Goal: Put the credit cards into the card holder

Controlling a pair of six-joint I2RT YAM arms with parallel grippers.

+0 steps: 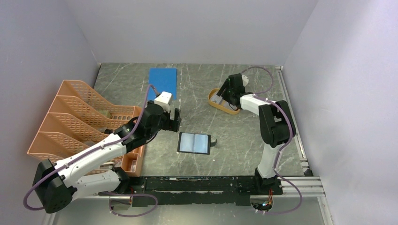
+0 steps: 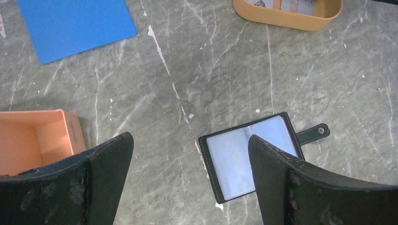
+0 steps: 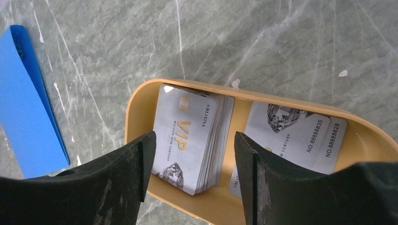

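Inside a yellow tray (image 3: 187,206), a stack of silver credit cards (image 3: 187,126) lies at one end, and a couple more silver cards (image 3: 286,136) lie at the other. My right gripper is over the tray, its fingers apart with the stack showing between them; I see no card gripped. The card holder (image 2: 251,154) lies open on the table with clear sleeves and a black snap strap (image 2: 313,134). My left gripper is open above the table, just back and left of the holder in the top view, with nothing between its fingers.
A blue sheet (image 1: 163,80) lies at the back left. An orange slotted rack (image 1: 70,126) fills the left side, partly below my left arm. The table between holder and tray is bare.
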